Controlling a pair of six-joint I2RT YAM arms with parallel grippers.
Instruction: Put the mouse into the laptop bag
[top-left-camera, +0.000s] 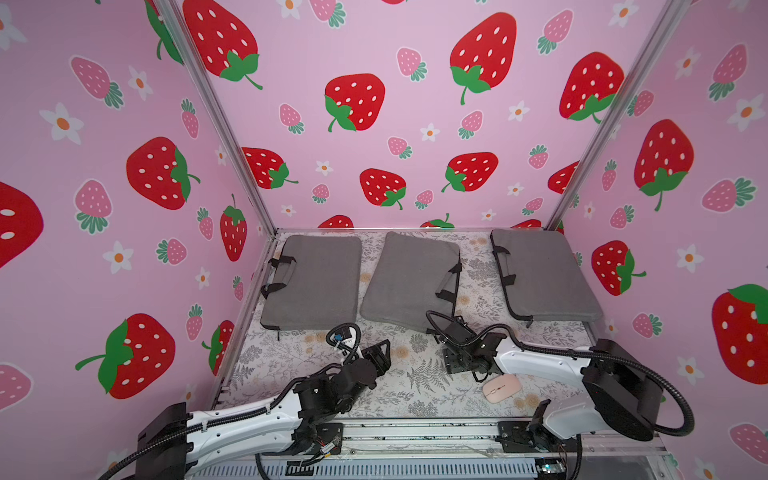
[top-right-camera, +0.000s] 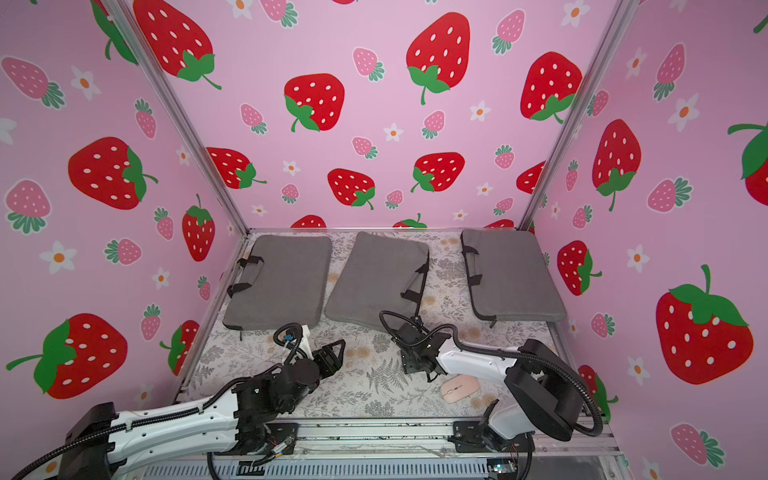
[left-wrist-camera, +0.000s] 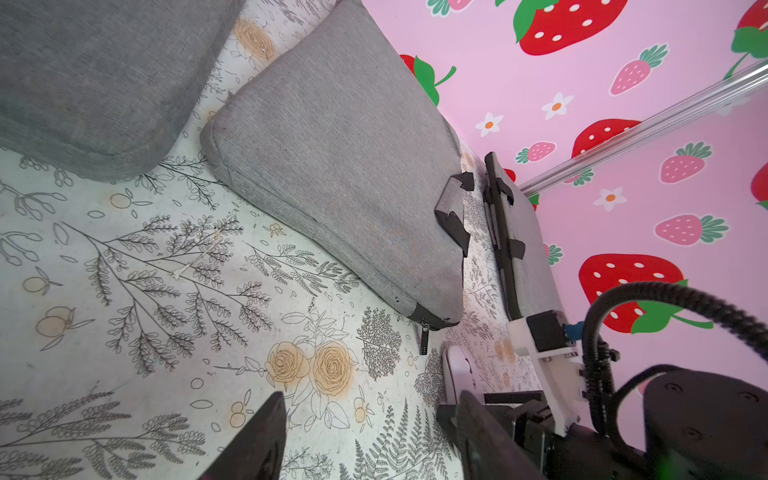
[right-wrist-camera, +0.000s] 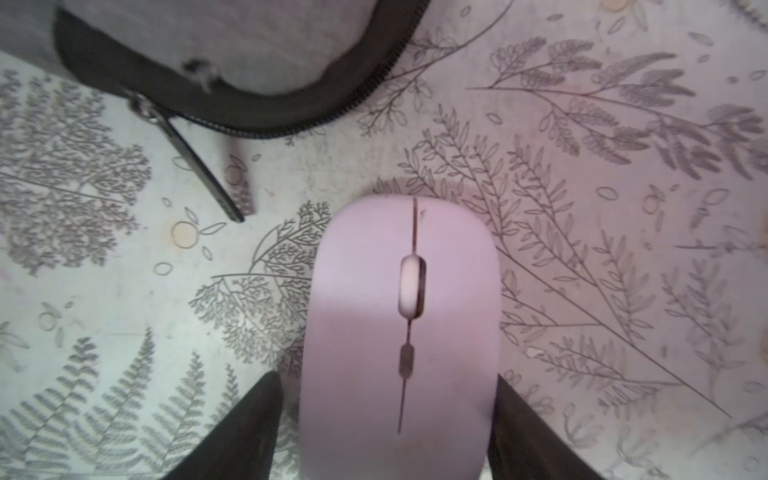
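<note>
A pink mouse (right-wrist-camera: 400, 336) lies on the floral surface directly under my right gripper, one finger to each side of it in the right wrist view; whether they touch it is unclear. My left gripper hangs over bare surface left of it, open with nothing between its fingers. The grey laptop bag in the middle (top-left-camera: 408, 280) has its zip pull just beyond the mouse; two similar grey bags lie left (top-left-camera: 312, 280) and right (top-left-camera: 544, 276).
A second, paler beige-pink mouse (top-left-camera: 501, 389) lies near the front edge below the right arm. The front middle of the surface is clear except for the pink mouse. Strawberry-patterned walls enclose the sides and back.
</note>
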